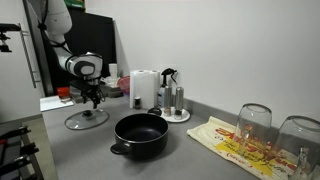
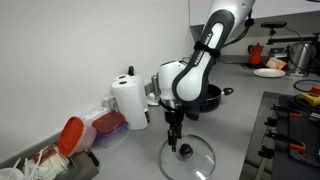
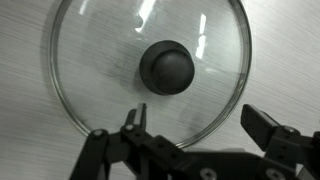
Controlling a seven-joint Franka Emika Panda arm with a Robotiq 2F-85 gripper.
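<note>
A round glass lid with a black knob lies flat on the grey table. In the wrist view the knob sits ahead of my gripper, whose fingers are spread wide with nothing between them. Exterior view 2 has the gripper above the lid, close over its knob; whether they touch cannot be told there. A black pot, uncovered and apart from the lid, stands in the middle of the table.
Behind the lid and pot are a paper towel roll and a tray with bottles. Two upturned glasses stand by a yellow cloth at the right. Bare table lies between lid and pot.
</note>
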